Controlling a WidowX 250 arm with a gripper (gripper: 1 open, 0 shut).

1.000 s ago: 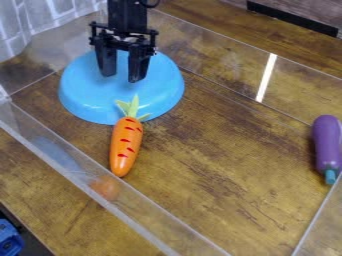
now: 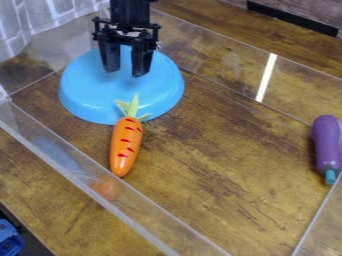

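My black gripper (image 2: 126, 54) is at the top left, its fingers low over or on a blue disc-like dish (image 2: 120, 96), which looks like an upturned plate or lid. Nothing is between the fingers. A toy carrot (image 2: 127, 144) with a pale green top lies at the near edge of the blue piece, pointing toward the front. A purple eggplant-like toy (image 2: 325, 145) lies at the far right.
Clear plastic walls run along the lower left and lower right of the wooden surface (image 2: 214, 170). A blue object (image 2: 7, 238) shows at the bottom left corner. The middle of the surface is clear.
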